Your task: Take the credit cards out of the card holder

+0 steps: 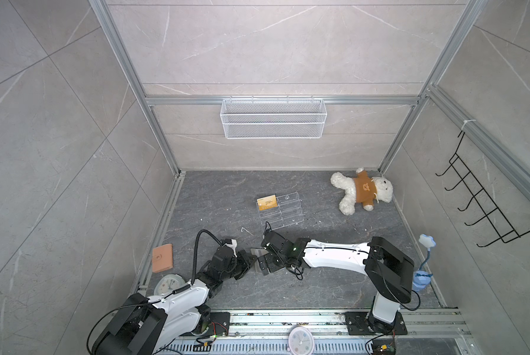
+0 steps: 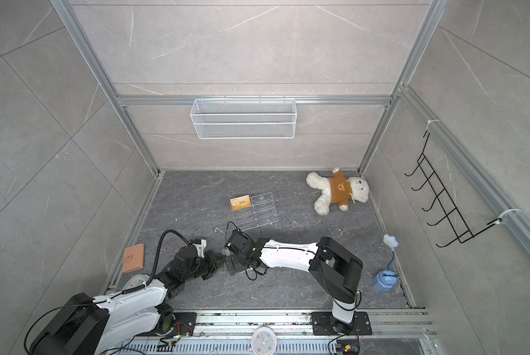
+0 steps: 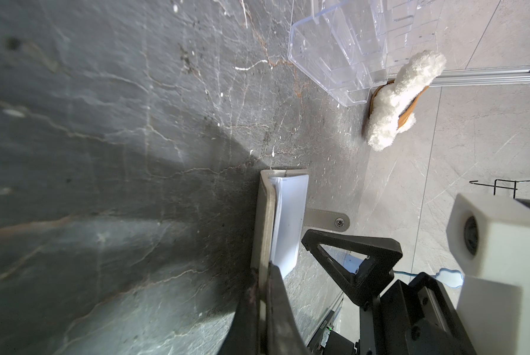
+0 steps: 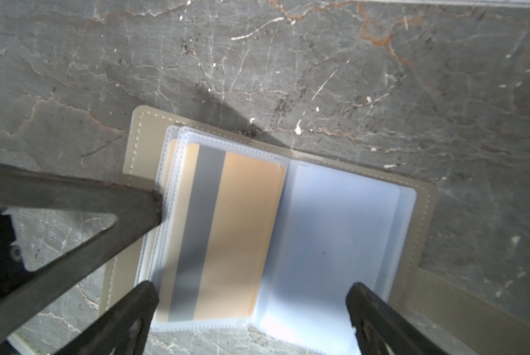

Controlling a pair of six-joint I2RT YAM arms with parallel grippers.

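The open card holder [image 4: 415,248] lies on the floor between my two grippers, cards in clear sleeves [image 4: 217,230], a tan one with a grey stripe at the left. My left gripper is shut at the holder's edge; whether the edge sits between its fingers is hard to tell. My right gripper is open above the holder, its fingertips low over the sleeved cards. In both top views the arms largely cover the holder.
A clear divided tray [image 1: 285,216] with a yellow card lies behind the arms. A plush bear [image 1: 364,190] is back right, a pink booklet [image 1: 162,258] at left, a blue object [image 1: 421,279] at right. Open floor lies back left.
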